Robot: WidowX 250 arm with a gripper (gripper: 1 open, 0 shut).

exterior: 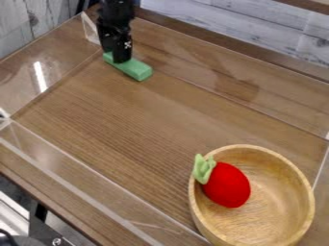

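Note:
The black gripper (115, 46) reaches down from the top of the view over a green block (130, 67) at the upper left of the wooden table. Its lower end is at the block's left end; the fingers are small and dark, and whether they touch the block cannot be told. A red plush strawberry (229, 187) with a green top lies in a round wooden bowl (264, 229) at the lower right.
The middle of the table (141, 130) is clear. Its left edge runs along the lower left, and a raised wooden edge runs along the back right.

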